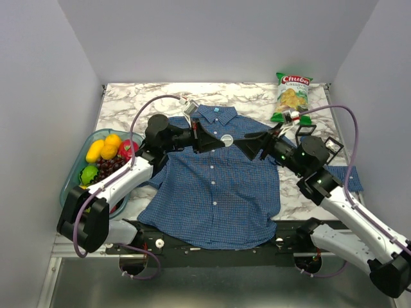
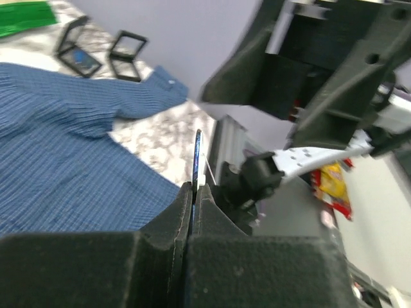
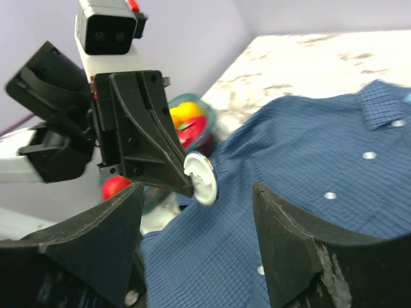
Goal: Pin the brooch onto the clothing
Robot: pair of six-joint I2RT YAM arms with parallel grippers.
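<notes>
A blue checked shirt (image 1: 212, 199) lies spread on the marble table. Above it, my left gripper (image 1: 219, 142) is shut on a small round white brooch (image 1: 227, 140) at its fingertips; in the right wrist view the brooch (image 3: 203, 179) stands upright there, and in the left wrist view it appears edge-on. My right gripper (image 1: 244, 144) is just right of the brooch with its fingers parted and nothing between them, the brooch showing beyond them in the right wrist view.
A green chip bag (image 1: 292, 96) and black frames (image 1: 331, 151) lie at the right. A tub of fruit and vegetables (image 1: 72, 179) stands at the left. Walls surround the table.
</notes>
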